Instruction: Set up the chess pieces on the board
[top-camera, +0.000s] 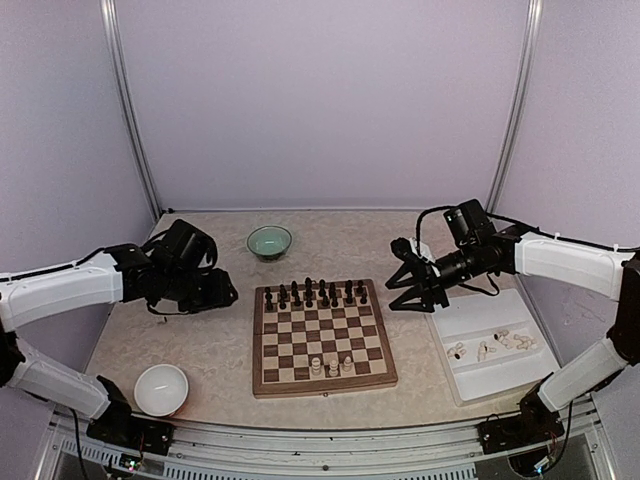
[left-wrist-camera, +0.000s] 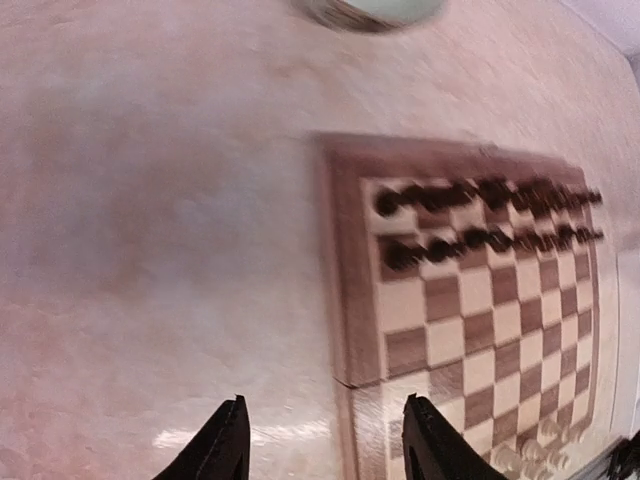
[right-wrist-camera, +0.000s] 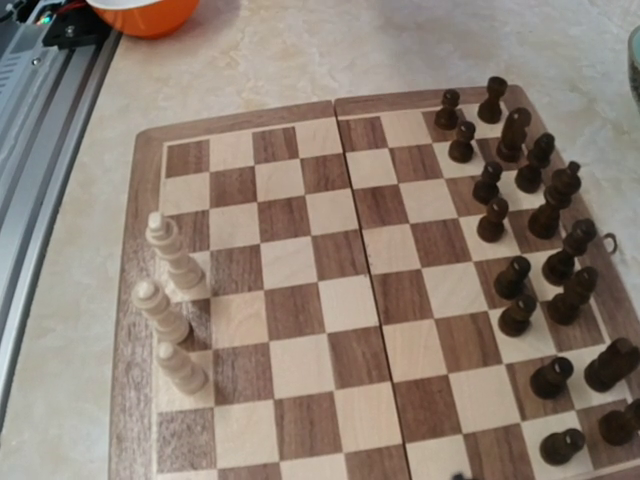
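Note:
The wooden chessboard lies flat mid-table. Dark pieces stand in two rows along its far side. On the near edge three light pieces stand side by side. Several more light pieces lie in the white tray on the right. Left of the board hovers my left gripper, its fingers apart over bare table with nothing between them. My right gripper hangs just right of the board, open and empty in the top view; its fingers are practically out of the right wrist view.
A green bowl stands behind the board. Near the front left is a bowl, white inside and orange outside. Table at the back right is clear.

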